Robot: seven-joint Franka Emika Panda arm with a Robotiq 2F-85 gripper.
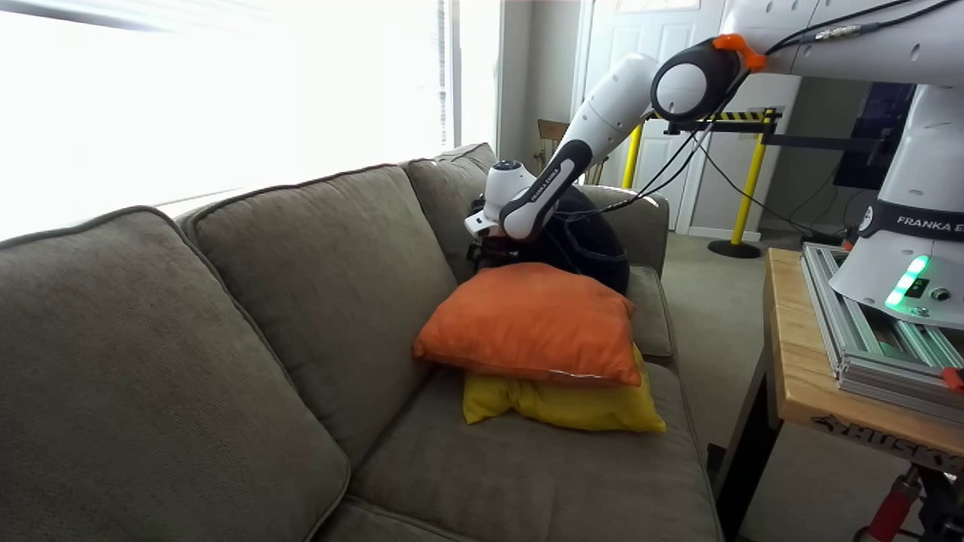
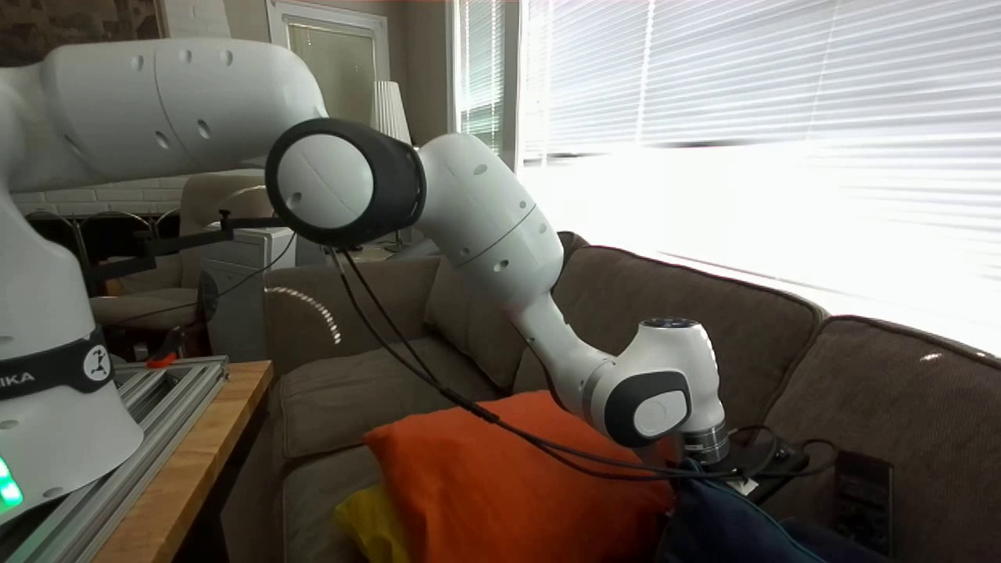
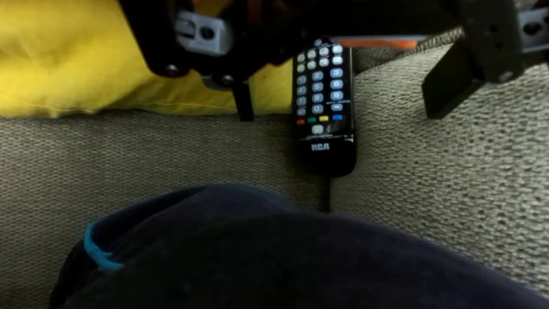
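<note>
A black RCA remote (image 3: 319, 128) lies along the seam between sofa seat and backrest in the wrist view; its upper end is hidden behind the gripper body. My gripper is open above it, one finger on either side, with nothing visibly held. The left finger (image 3: 243, 102) hangs over the edge of the yellow pillow (image 3: 67, 62), the right finger (image 3: 446, 85) over the backrest side. From exterior view 1, the gripper (image 1: 492, 254) is low behind the orange pillow (image 1: 533, 321). In exterior view 2, its fingers are hidden behind the dark bag (image 2: 727, 521).
Dark blue fabric of the bag (image 3: 247, 252) fills the lower wrist view, close to the remote. The orange pillow lies on the yellow pillow (image 1: 569, 402). The sofa backrest (image 1: 298, 298) borders the space. Bare seat (image 1: 542, 483) lies in front of the pillows.
</note>
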